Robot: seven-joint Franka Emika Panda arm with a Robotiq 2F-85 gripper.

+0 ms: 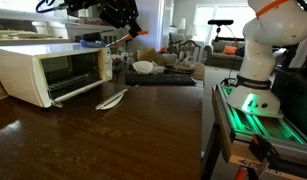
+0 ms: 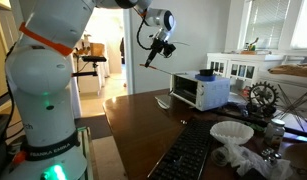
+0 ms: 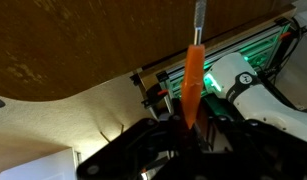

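An orange-handled utensil with a thin metal shaft is held in my gripper, which is shut on the handle in the wrist view. The same gripper hangs high in exterior view 1, above and in front of the white toaster oven. Exterior view 2 shows the gripper raised well clear of the table; the utensil's far end is too small to make out there. A flat white item lies on the brown table by the oven.
A black keyboard lies along the table. Near it are a white bowl and a crumpled clear plastic bag. A dark pot sits on the oven. The front of the table is clear.
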